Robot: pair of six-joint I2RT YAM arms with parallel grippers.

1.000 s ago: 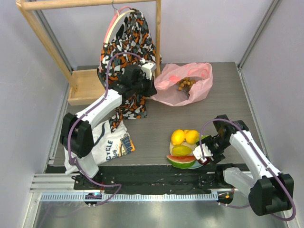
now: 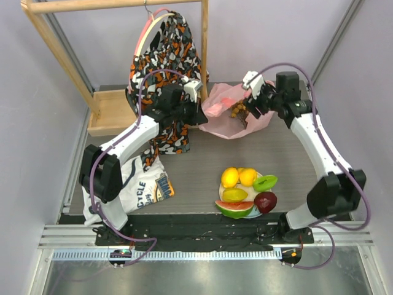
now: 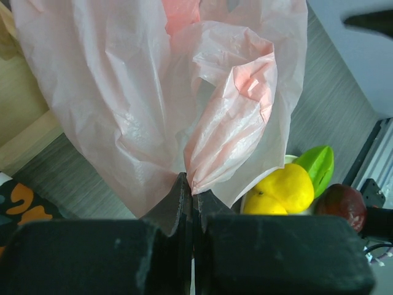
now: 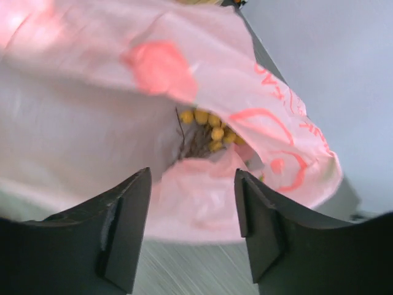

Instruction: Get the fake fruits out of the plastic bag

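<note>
A pink plastic bag lies on its side at the back of the table, its mouth facing the front. My left gripper is shut on the bag's edge, the film bunched at its fingertips. Inside the bag, a bunch of small yellow-brown fruits on stems shows through the opening. My right gripper stands open before the mouth, nothing between its fingers. At the front, a plate holds yellow fruits, a green one, a dark red one and a watermelon slice.
A wooden rack with a hanging patterned bag rises at the back left. A white printed cloth bag lies at the front left. The table's middle is clear.
My right arm has swung from over the plate up to the bag's mouth. The dark red fruit now shows uncovered on the plate. The left arm and the bag look almost unmoved.
</note>
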